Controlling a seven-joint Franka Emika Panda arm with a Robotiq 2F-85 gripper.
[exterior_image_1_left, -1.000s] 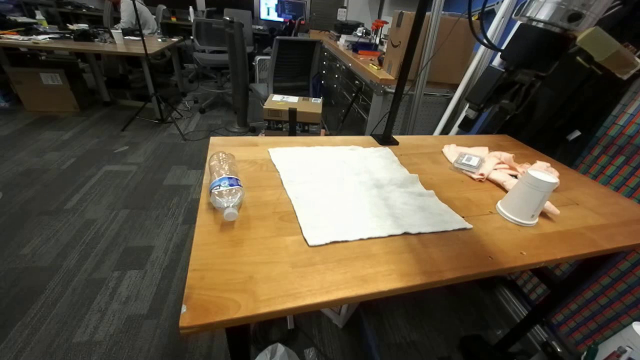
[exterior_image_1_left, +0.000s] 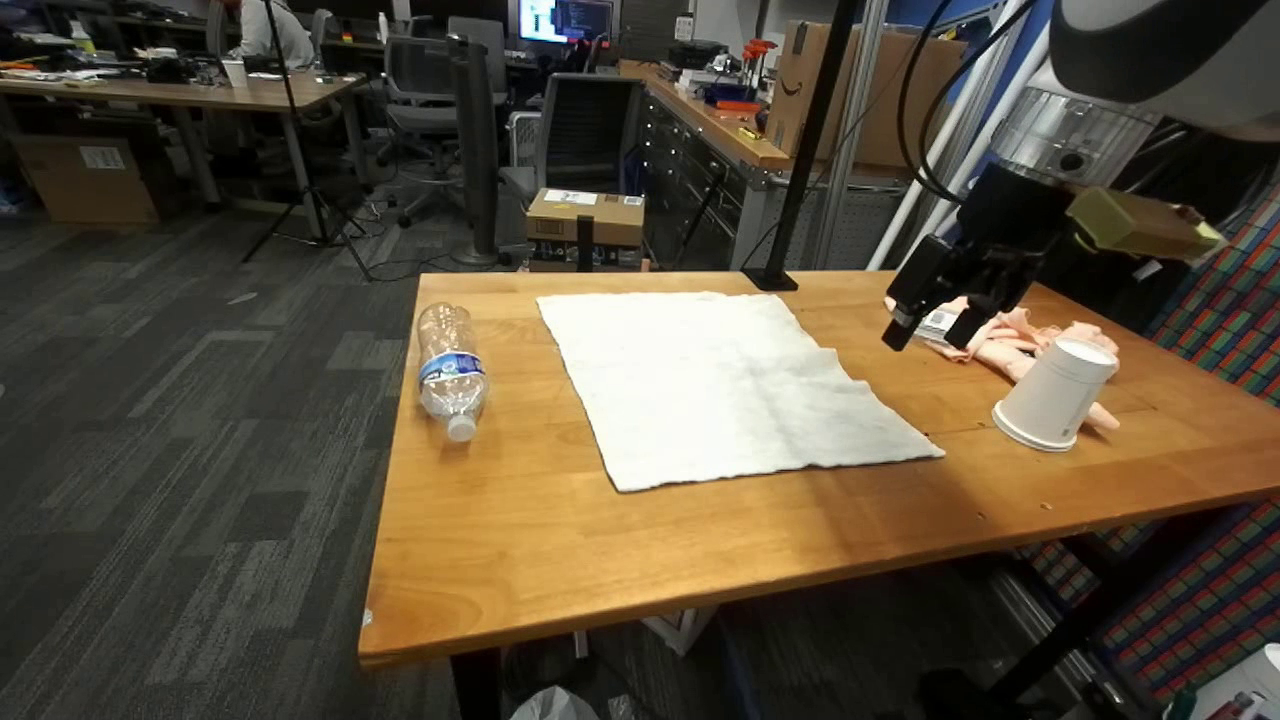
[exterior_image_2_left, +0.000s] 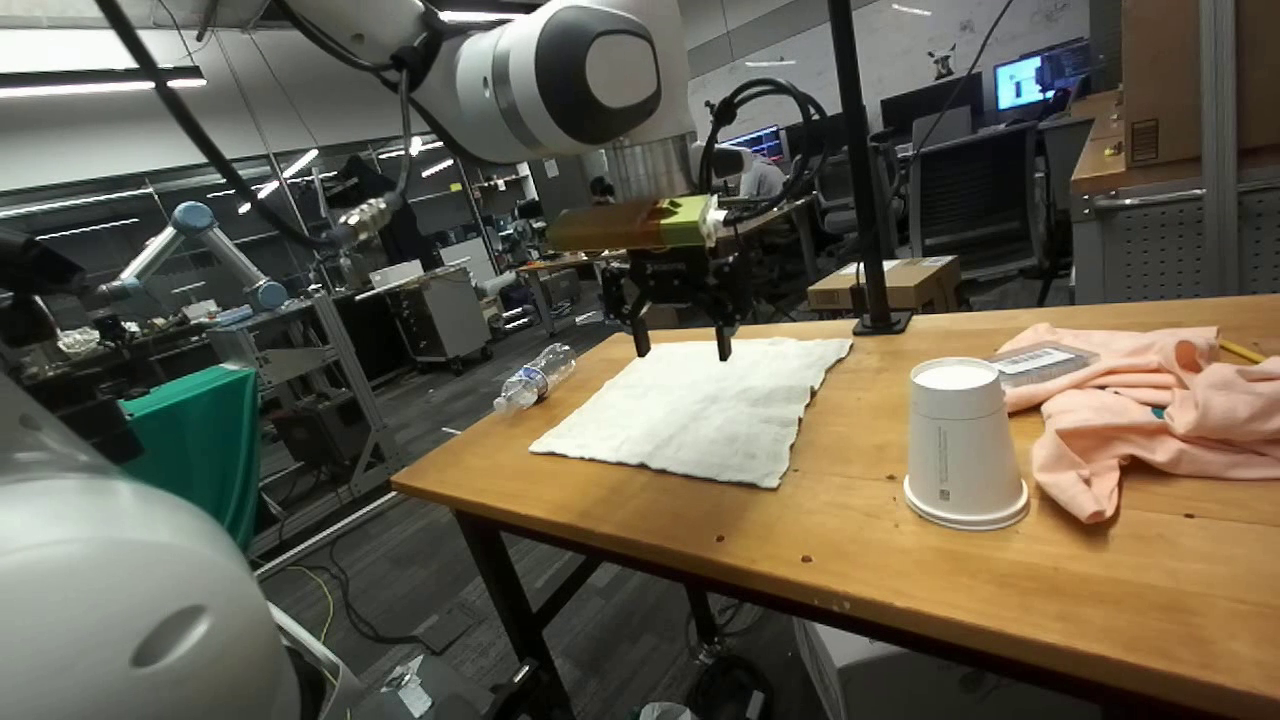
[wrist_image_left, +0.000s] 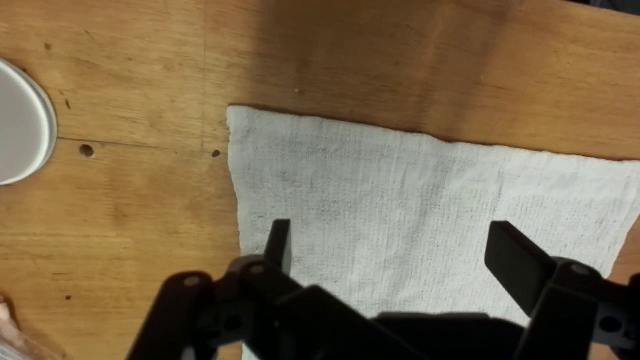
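A white cloth (exterior_image_1_left: 732, 384) lies spread flat on the wooden table, with slight wrinkles toward one side. Above it in the wrist view, my gripper stands open, its two black fingers wide apart and only cloth visible below the gap. From the second exterior view the gripper (exterior_image_2_left: 684, 348) hangs in the air, pointing down, empty. The cloth's corner (wrist_image_left: 240, 117) and one long edge show beyond the fingertips in the wrist view. Part of the cloth is hidden behind the gripper body there.
An upside-down white cup (exterior_image_2_left: 963, 444) stands beside a crumpled peach cloth (exterior_image_2_left: 1152, 408), on which a clear labelled packet (exterior_image_2_left: 1041, 364) rests. At the table's other end lies an empty plastic bottle (exterior_image_1_left: 452, 372). A black post (exterior_image_1_left: 771, 278) rises from the back edge. Bare wood fronts the cloth.
My gripper has come down and shifted left in the first exterior view, now lower over the table. The cloth, cup and bottle have not moved.
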